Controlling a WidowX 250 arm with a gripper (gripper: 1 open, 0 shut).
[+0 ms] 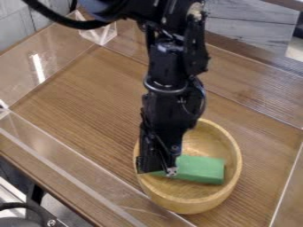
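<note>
My black gripper [160, 160] reaches down into a round tan bowl [190, 200] on the wooden table, its tip at the bowl's left part. A green rectangular block [204, 172] lies in the bowl, just right of the gripper's tip. The fingers are dark and overlap each other, so whether anything is between them is hard to see; the gripper looks shut, with the block beside it.
The wooden table [83, 97] is bare to the left and behind the bowl. Clear plastic edging runs along its left and front sides, and a black cable hangs at the lower left.
</note>
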